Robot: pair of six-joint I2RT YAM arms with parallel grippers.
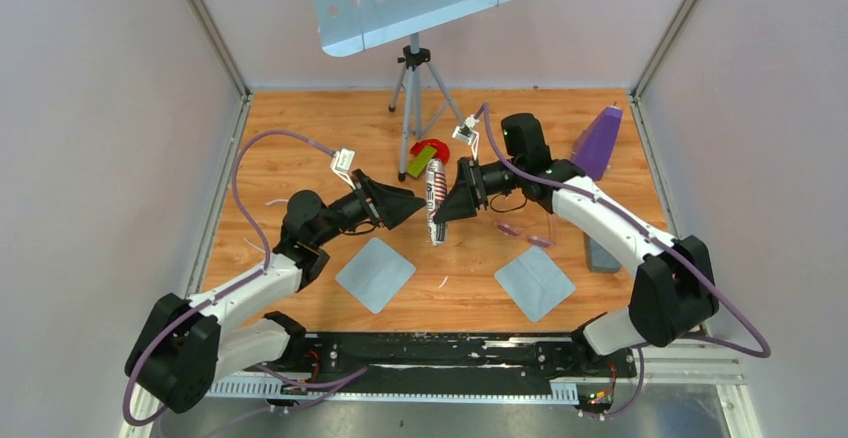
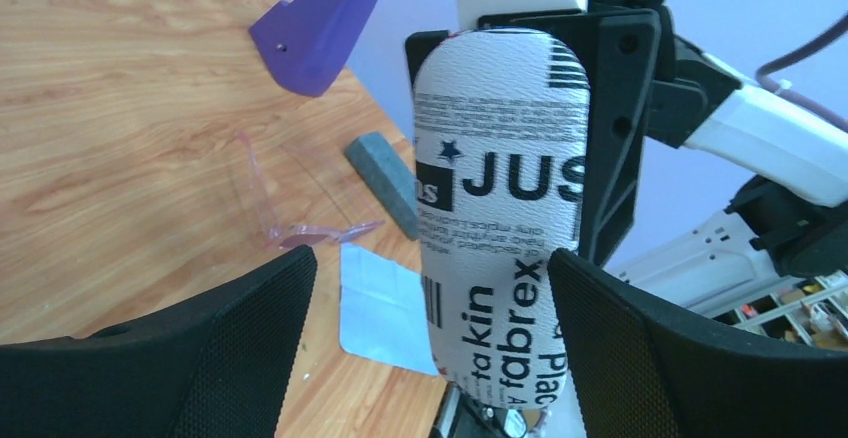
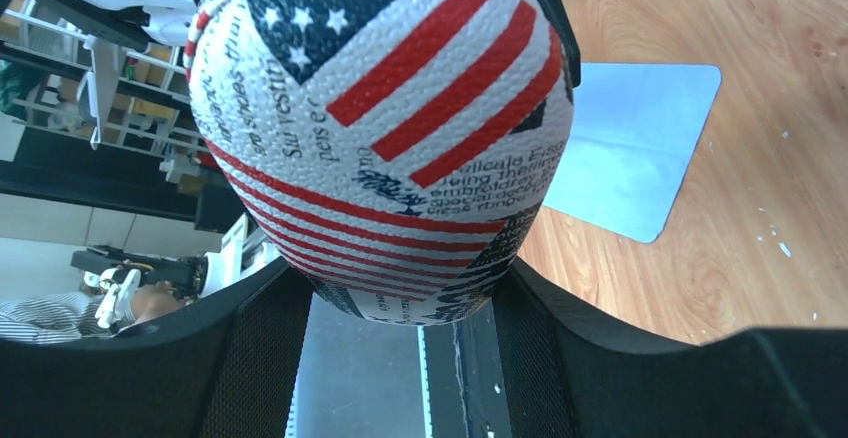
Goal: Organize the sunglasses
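A printed glasses case point(image 1: 435, 198), white with black lettering, red stripes and stars, is held above the table by my right gripper point(image 1: 452, 208), which is shut on it. The case point(image 2: 500, 208) stands upright in the left wrist view, its printed face toward my left gripper. That gripper is open, with the case between or just beyond its fingertips; I cannot tell if they touch. In the right wrist view the case point(image 3: 390, 148) fills the space above the fingers point(image 3: 540, 348). Pink-framed sunglasses point(image 1: 523, 234) lie on the table, right of the case.
Two light-blue cloths point(image 1: 376, 275) lie flat near the front. A purple case point(image 1: 597, 144) stands at the back right, a grey block point(image 1: 601, 254) below it. A tripod point(image 1: 411, 88), a red object point(image 1: 431, 149) and a green one point(image 1: 419, 162) are behind the grippers.
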